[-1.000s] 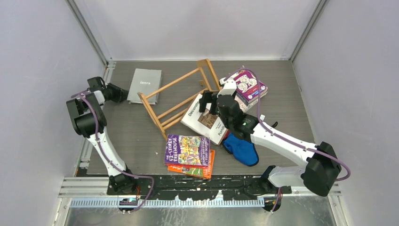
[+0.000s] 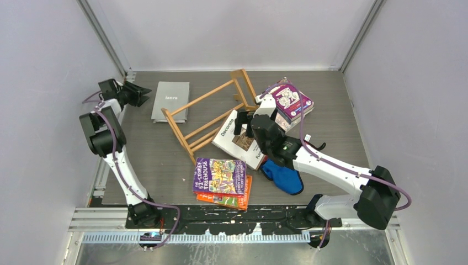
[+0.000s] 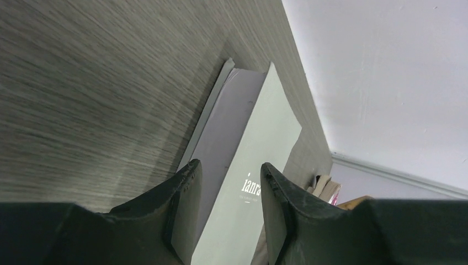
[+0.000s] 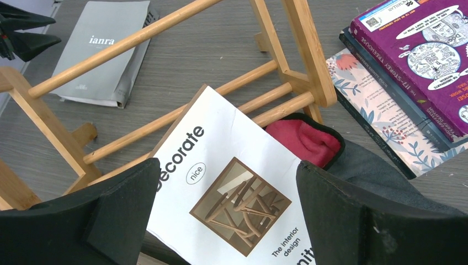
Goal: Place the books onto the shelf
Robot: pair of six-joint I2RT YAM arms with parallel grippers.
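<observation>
A grey "ianra" file (image 2: 170, 97) lies at the back left; my left gripper (image 2: 142, 95) stands open beside its left side, and in the left wrist view its fingers (image 3: 278, 204) frame the file's edge (image 3: 209, 127). The white Decorate book (image 4: 232, 138) leans by the wooden rack, below my open right gripper. Purple books (image 2: 287, 99) lie stacked at back right with a floral one (image 4: 364, 94). The Treehouse book (image 2: 219, 176) rests on an orange book (image 2: 226, 201) at the front.
A wooden rack (image 2: 211, 91) stands across the middle. A blue pouch (image 2: 286, 176) lies front right. Bare table (image 2: 146, 160) shows at front left and at the far right.
Over the last second my left gripper has moved up toward the back, from lower beside the file. The right arm is nearly still.
</observation>
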